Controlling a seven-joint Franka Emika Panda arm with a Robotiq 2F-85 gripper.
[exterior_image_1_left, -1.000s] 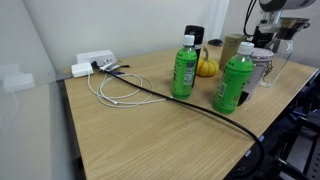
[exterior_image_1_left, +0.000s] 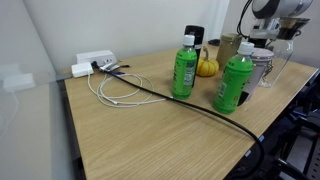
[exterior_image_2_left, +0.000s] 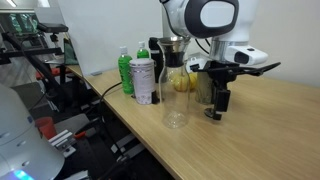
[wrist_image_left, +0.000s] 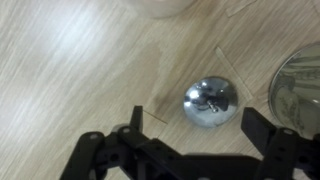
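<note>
My gripper stands open above the wooden table, its two black fingers spread wide. Ahead of the gap between them, in the wrist view, lies a small shiny silver round object (wrist_image_left: 210, 101), free of both fingers. In exterior view 2 the gripper (exterior_image_2_left: 217, 104) hangs low over a small dark shiny item (exterior_image_2_left: 213, 114), which looks like that same object. Exterior view 1 catches the arm only at the top right, behind the containers.
A clear glass jar (exterior_image_2_left: 175, 105) stands close beside the gripper. Behind it are a pale can (exterior_image_2_left: 144, 82), green bottles (exterior_image_1_left: 234, 80) and a small yellow pumpkin (exterior_image_1_left: 208, 66). A black cable (exterior_image_1_left: 180, 101) crosses the table. Bare wood lies to the right in exterior view 2.
At the top right of exterior view 1, the arm has come lower and shows more of itself than a second ago. The bottles, pumpkin and cable have stayed put.
</note>
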